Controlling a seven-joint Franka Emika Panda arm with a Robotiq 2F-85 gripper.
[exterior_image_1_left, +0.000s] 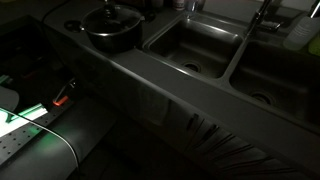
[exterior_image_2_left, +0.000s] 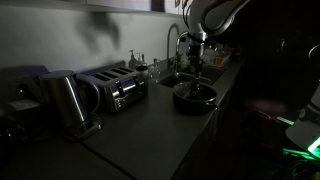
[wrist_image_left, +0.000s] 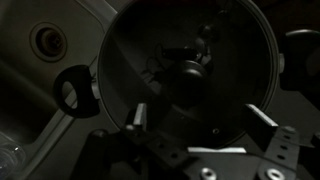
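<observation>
A dark pot (exterior_image_1_left: 118, 41) with a glass lid stands on the counter beside the sink; exterior view 2 also shows the pot (exterior_image_2_left: 194, 104). In the wrist view the round lid (wrist_image_left: 150, 42) fills the middle, its dark knob (wrist_image_left: 188, 72) near the centre. My gripper is open above the lid, fingers wide apart, with nothing held between them. The knob appears a little beyond the fingertips in that view. From exterior view 2 the arm (exterior_image_2_left: 207, 20) reaches down over the pot, though darkness blurs the fingers there.
A double sink (exterior_image_1_left: 195, 45) lies right beside the pot, with a faucet (exterior_image_1_left: 259, 14) behind it. A toaster (exterior_image_2_left: 119, 86) and a metal kettle (exterior_image_2_left: 75, 101) stand along the wall. The scene is dim.
</observation>
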